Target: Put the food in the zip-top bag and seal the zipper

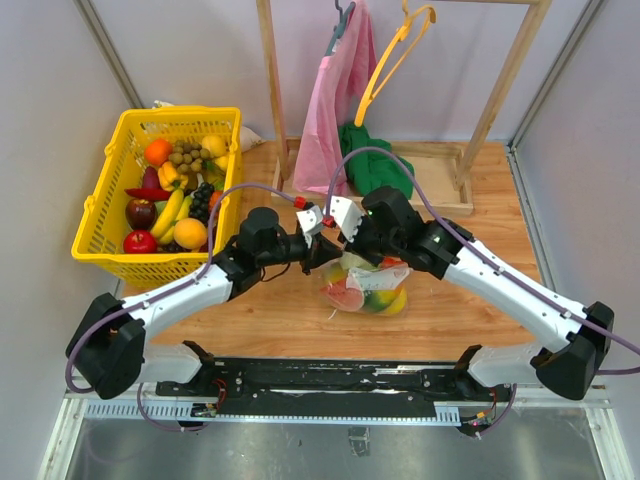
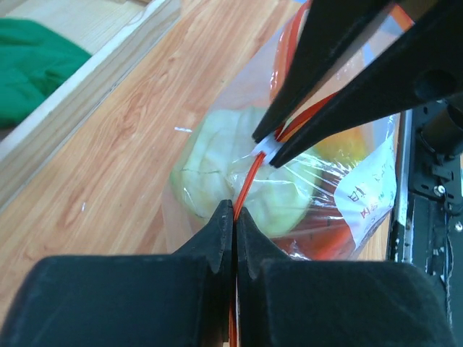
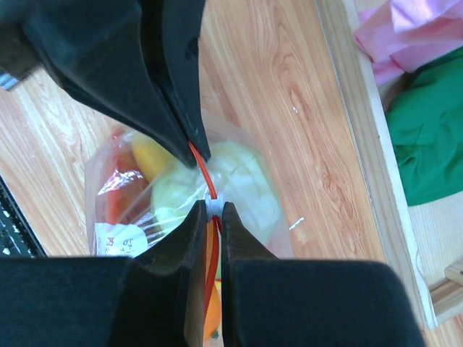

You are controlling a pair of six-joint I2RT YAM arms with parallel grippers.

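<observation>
A clear zip bag (image 1: 370, 295) with food inside lies on the wood table under both grippers. Its red zipper strip runs between them. My left gripper is shut, with the red strip running at its fingertips. My right gripper is shut on the small white zipper slider, a short way along the strip from the left one. In each wrist view the other gripper's black fingers hang over the bag.
A yellow basket (image 1: 90, 210) of fruit and vegetables stands at the left. At the back, a wooden rack (image 1: 485, 100) holds a pink cloth (image 1: 330, 110) and a yellow hanger, with a green cloth (image 1: 380, 172) in its base. Bare table shows at right and front left.
</observation>
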